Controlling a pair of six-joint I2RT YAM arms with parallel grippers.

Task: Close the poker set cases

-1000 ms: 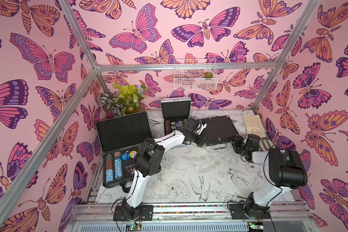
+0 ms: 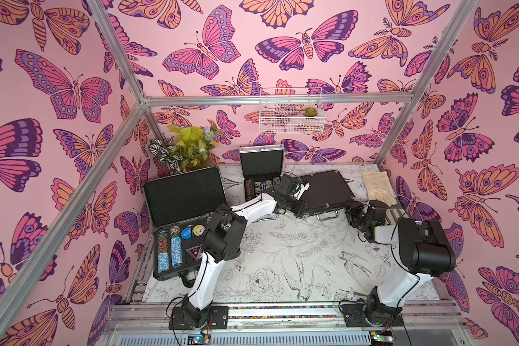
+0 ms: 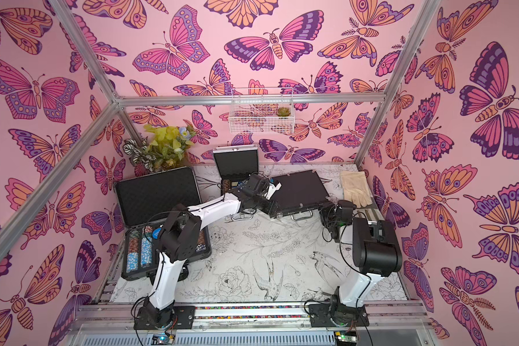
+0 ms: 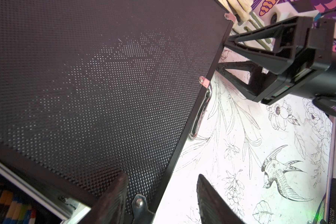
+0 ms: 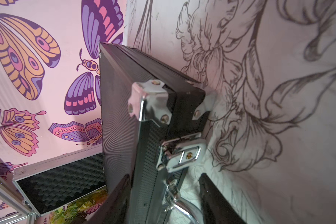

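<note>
The right-hand case (image 2: 323, 187) is closed, dark and textured, with latches and a handle along its front. My left gripper is at its near front corner, fingers apart with nothing gripped. My right gripper is at the other front corner, fingers either side of the case edge and handle, open; a latch (image 5: 183, 151) shows beside it. The large left case (image 2: 184, 196) stands open with chips and cards. A smaller case (image 2: 262, 161) at the back is also open, partly hidden by my left arm.
A plant (image 2: 187, 144) stands at the back left. A pair of pale gloves (image 2: 377, 184) lies at the back right. A wire shelf (image 2: 291, 121) hangs on the back wall. The middle and front of the table (image 2: 288, 271) are clear.
The right arm has shifted slightly toward the back at the right case's front corner. The right case has moved slightly toward the back. The left arm is nearly unchanged.
</note>
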